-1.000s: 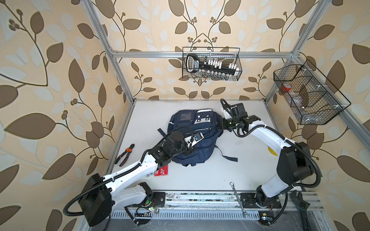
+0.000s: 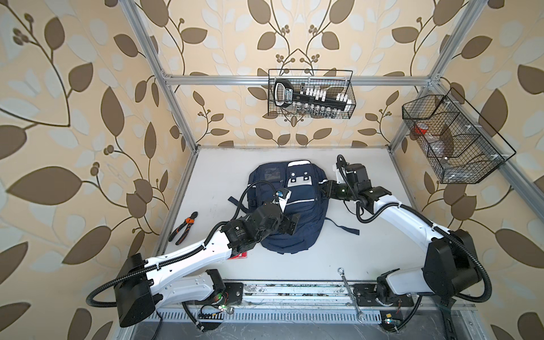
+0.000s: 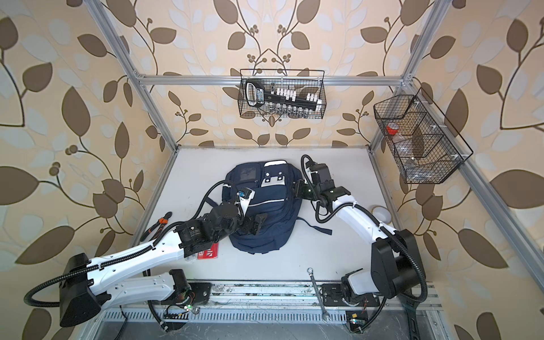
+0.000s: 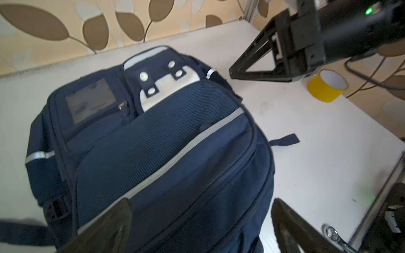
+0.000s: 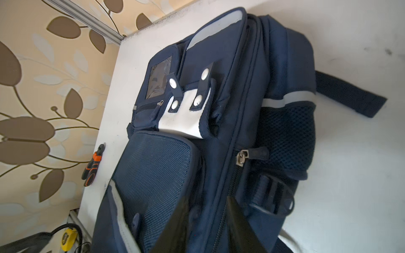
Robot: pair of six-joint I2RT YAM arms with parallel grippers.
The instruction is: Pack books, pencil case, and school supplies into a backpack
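Observation:
A navy backpack (image 2: 294, 189) lies flat on the white table, its front pockets and white buckle patch facing up. Over its lower left side stands my left gripper, open, with no object held between its fingers. At the bag's right edge is my right gripper; its fingers are parted by a small gap above the side zipper (image 5: 230, 181), near the metal zipper pull (image 5: 242, 156). Whether they touch the zipper cannot be told. A red packet (image 3: 208, 251) shows partly from under the left arm. No books or pencil case can be made out.
Orange-handled pliers (image 2: 184, 228) lie at the table's left edge. A yellow tape roll (image 4: 327, 85) sits on the right, beyond the right arm. A wrench (image 2: 351, 294) rests at the front rail. Wire baskets (image 2: 311, 93) hang on the back and right walls.
The backpack has shifted slightly toward the front right. My left gripper moved right over the bag. My right gripper drew off the bag's side and came back to it.

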